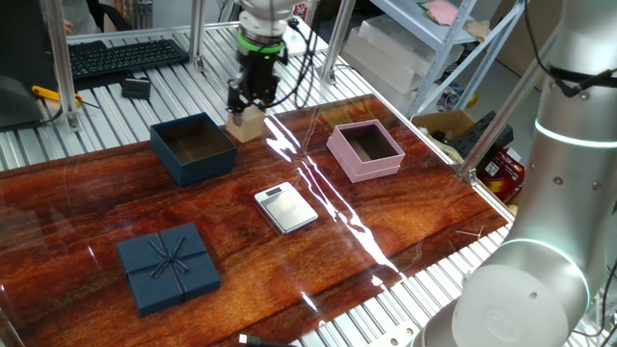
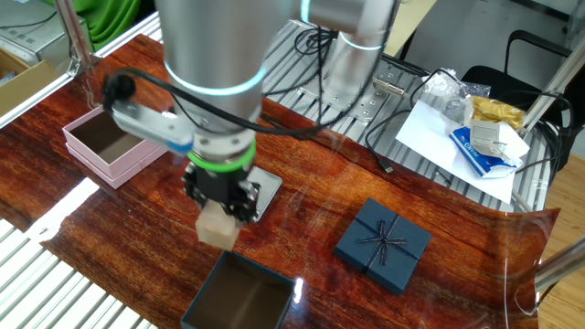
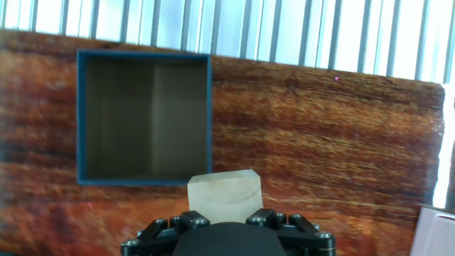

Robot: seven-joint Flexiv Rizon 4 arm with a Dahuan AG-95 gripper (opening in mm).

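Observation:
A pale wooden block (image 3: 225, 197) is gripped at the tips of my gripper (image 2: 222, 203), which is shut on it. In exterior view 1 the block (image 1: 246, 124) hangs just right of the open dark blue box (image 1: 194, 150), apparently above the table. From the wrist, the empty-looking blue box (image 3: 144, 182) lies ahead and to the left, its near right corner close to the block. A pink open box (image 1: 365, 151) stands farther right. Between and in front of the two boxes lies a small silver scale (image 1: 285, 207), partly hidden behind my gripper in exterior view 2.
A dark blue lid with a ribbon bow (image 1: 169, 268) lies near the front left of the glossy wooden table (image 1: 87, 207). A keyboard (image 1: 120, 60) sits beyond the back edge. In exterior view 2, papers and packets, including a blue packet (image 2: 482, 153), lie off to the right.

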